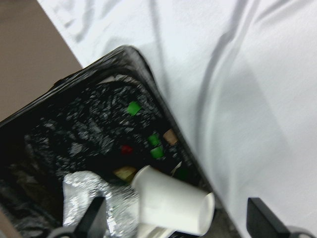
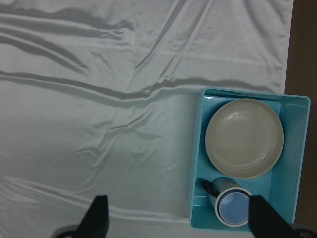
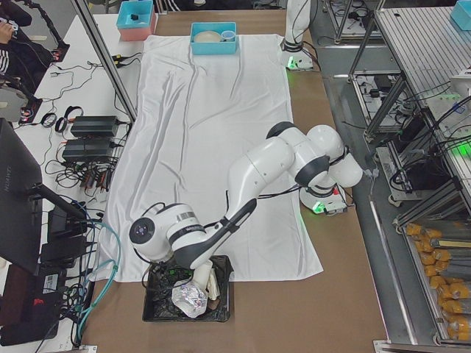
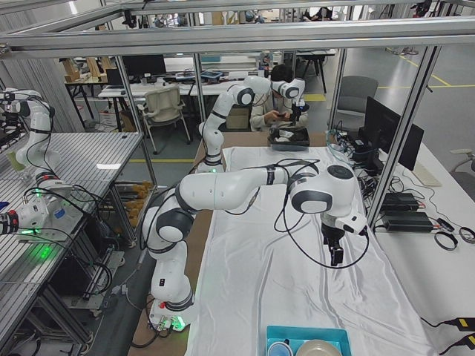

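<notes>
In the left wrist view a black-lined bin [image 1: 69, 129] holds crumpled foil [image 1: 89, 198], a white cup [image 1: 171, 201] and small coloured scraps. My left gripper is open above it, fingers wide apart. In the right wrist view my right gripper is open over the white cloth, beside a blue tray [image 2: 290, 163] containing a beige plate [image 2: 244, 139] and a mug [image 2: 233, 208] with a dark handle.
The white cloth [image 3: 206, 103] between bin and tray is mostly clear, with brown table at its edges. Metal frame posts [image 4: 401, 133], cables, monitors and electronics border the workspace.
</notes>
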